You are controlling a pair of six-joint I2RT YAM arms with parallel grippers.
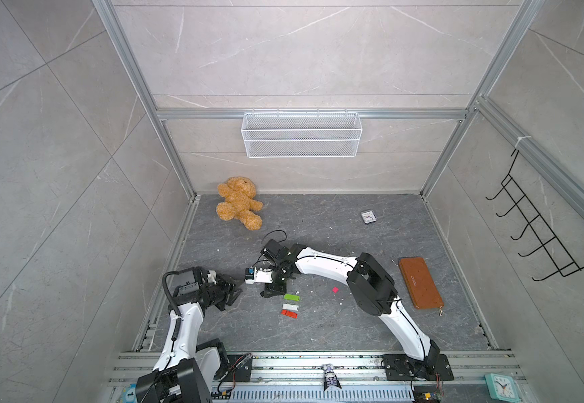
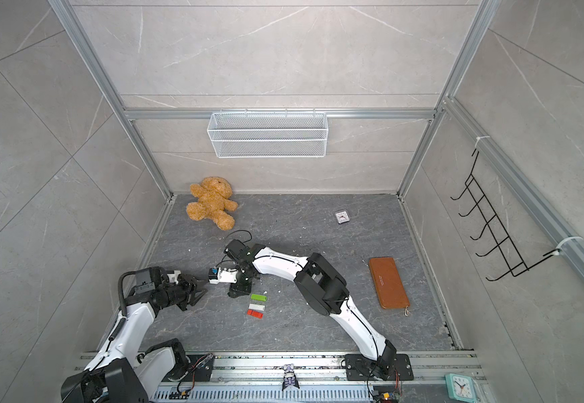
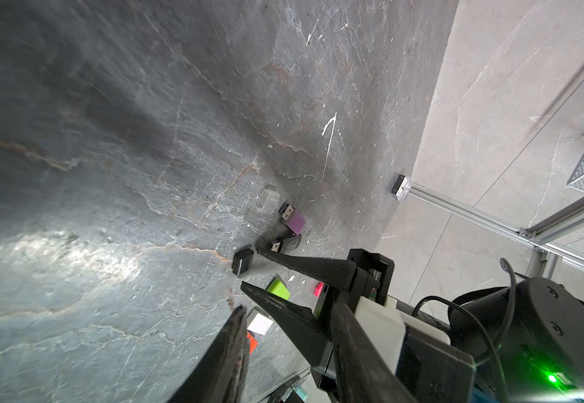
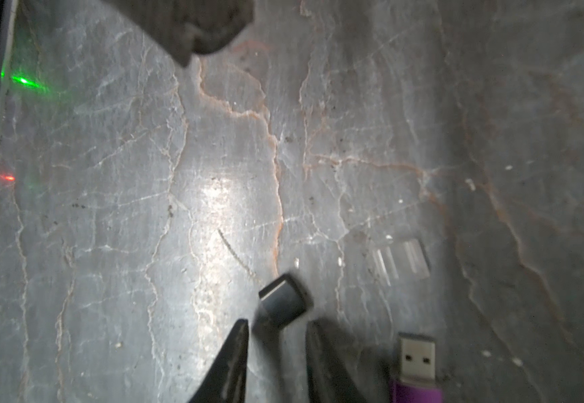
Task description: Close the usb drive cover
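Note:
A small black cap (image 4: 283,302) lies on the grey floor just beyond the tips of my right gripper, whose fingers stand apart on either side of it; contact does not show. In the left wrist view a purple usb drive (image 3: 296,223) has its metal plug bare, with a clear cap (image 3: 267,199) lying apart from it. A dark usb drive (image 3: 290,241) with a bare plug is partly hidden behind a right finger (image 3: 312,269). My left gripper is open and empty, a short way left of the right one.
Green (image 1: 292,297), white (image 1: 290,307) and red (image 1: 289,313) pieces lie in a row close to the right gripper. A teddy bear (image 1: 239,201) rests at the back left, a brown wallet (image 1: 421,282) at the right. The back middle floor is clear.

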